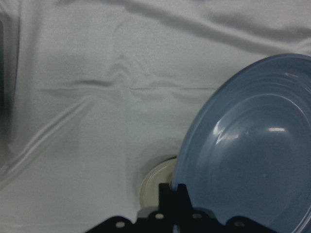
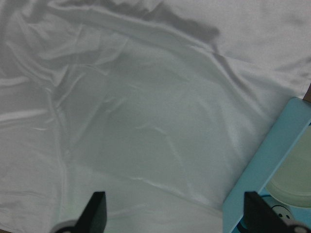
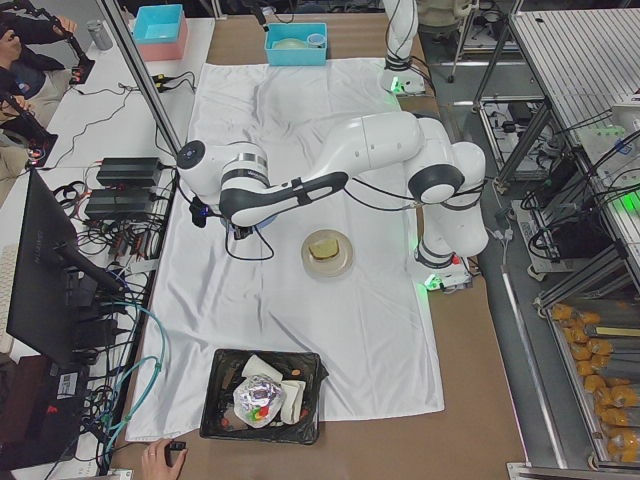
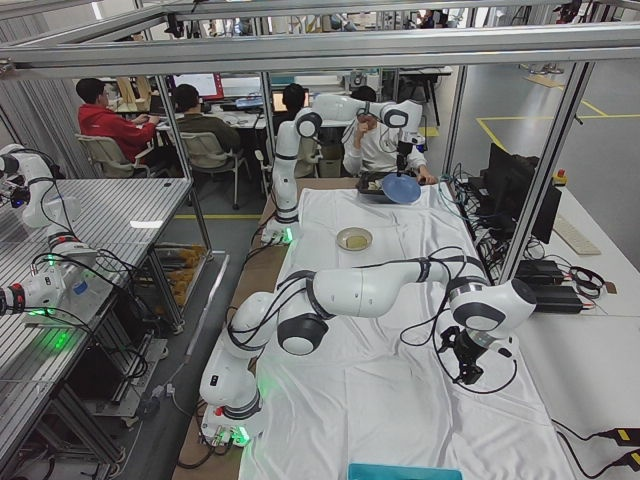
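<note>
A blue plate [image 4: 400, 191] hangs in the air at the far end in the camera right view; in the left wrist view it [image 1: 248, 150] fills the right side, with my left gripper shut on its rim. A beige plate [image 3: 327, 262] with a yellow item [image 3: 323, 247] lies on the white cloth; its edge [image 1: 151, 190] shows beneath the blue plate. My right gripper is open above bare cloth, beside the blue bin [image 2: 257, 172].
A black tray [image 3: 220, 410] with foil and white pieces sits at one end of the table, the blue bin [image 3: 295, 57] at the other. Monitors and cables line one side. Much of the cloth is clear.
</note>
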